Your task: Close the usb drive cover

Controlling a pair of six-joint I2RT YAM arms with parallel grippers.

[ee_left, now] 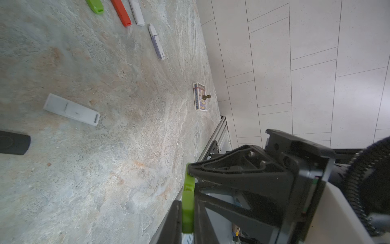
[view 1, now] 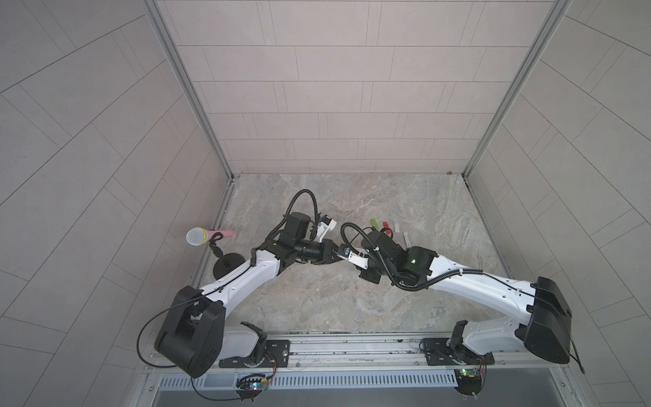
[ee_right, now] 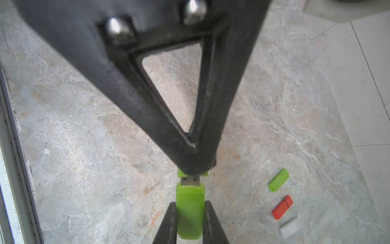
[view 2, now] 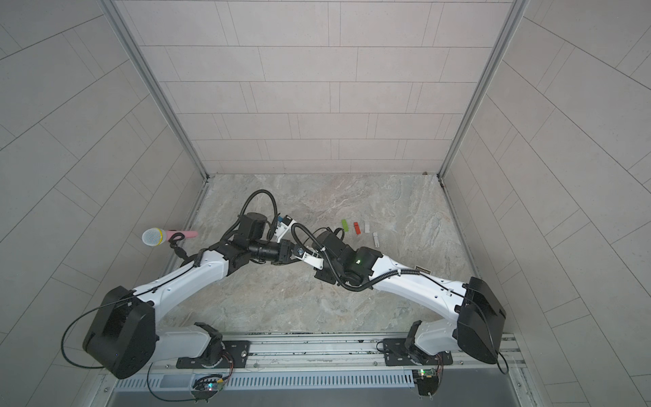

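A green USB drive is held in line between my two grippers above the table. In the right wrist view, my right gripper is shut on the drive's body [ee_right: 190, 207]. Above it, the left arm's black fingers [ee_right: 195, 156] cover most of the green cover [ee_right: 181, 173], whose edges stick out on both sides. A short stretch of metal connector [ee_right: 190, 180] shows between body and cover. In the left wrist view, my left gripper is shut on the thin green cover [ee_left: 187, 207], seen edge-on. The right arm's fingers [ee_left: 239, 179] reach in from the right.
Lying on the table are a green drive [ee_right: 278, 180], a red drive [ee_right: 282, 207] and a white drive [ee_right: 290, 227]. Another white drive [ee_left: 72, 109] and a black object [ee_left: 14, 142] lie nearer. A pink microphone [view 1: 227, 233] is at the left edge. The front tabletop is clear.
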